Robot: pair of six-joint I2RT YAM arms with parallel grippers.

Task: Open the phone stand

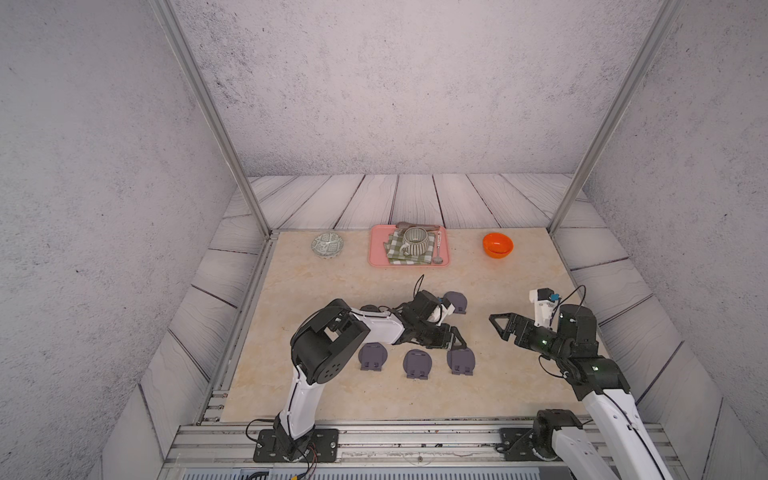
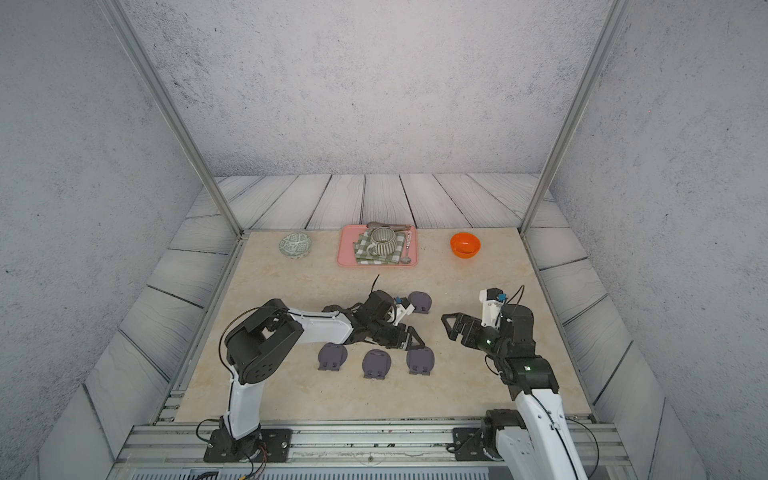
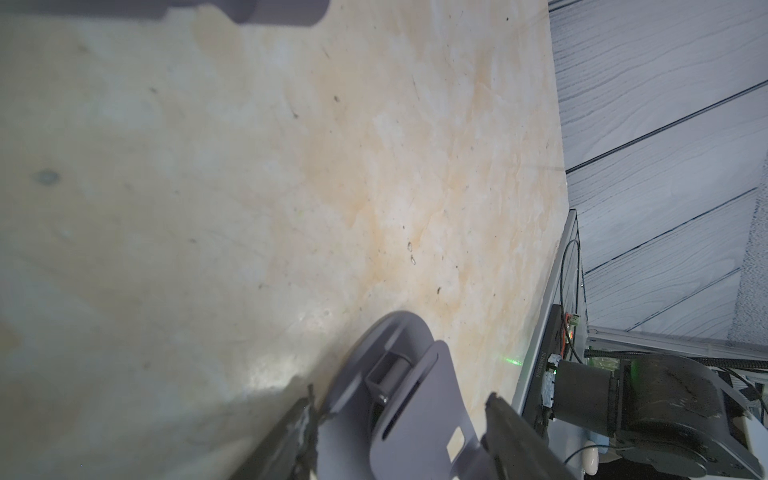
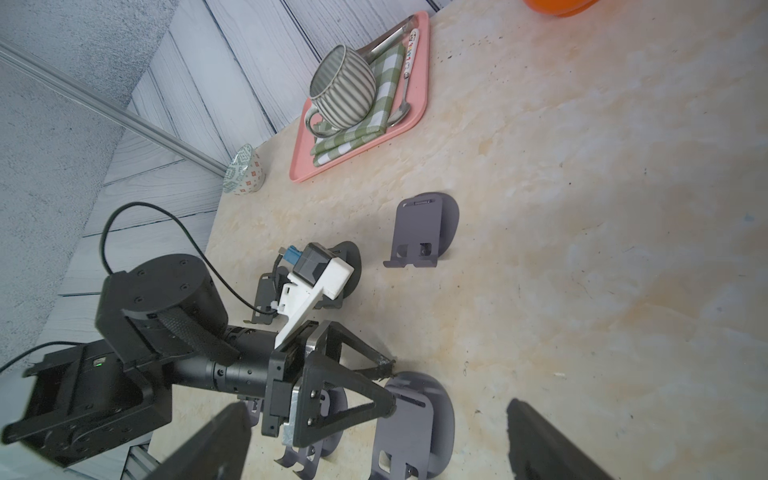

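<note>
Several dark grey phone stands lie folded on the table, a row of three near the front: left [image 1: 373, 357], middle [image 1: 417, 365] and right [image 1: 461, 361]. Another stand [image 4: 417, 230] lies further back, and two more are partly hidden behind the left arm. My left gripper [image 1: 458, 345] is at the back edge of the front right stand. In the left wrist view its parted fingers lie on either side of that stand [image 3: 420, 424]; contact cannot be made out. To the right, over bare table, my right gripper [image 1: 497, 325] stands open and empty.
At the back are a patterned bowl [image 1: 327, 245], a pink tray [image 1: 376, 254] with a striped cup [image 1: 415, 240], cloth and cutlery, and an orange bowl [image 1: 497, 245]. The table between the right gripper and the front right stand is bare.
</note>
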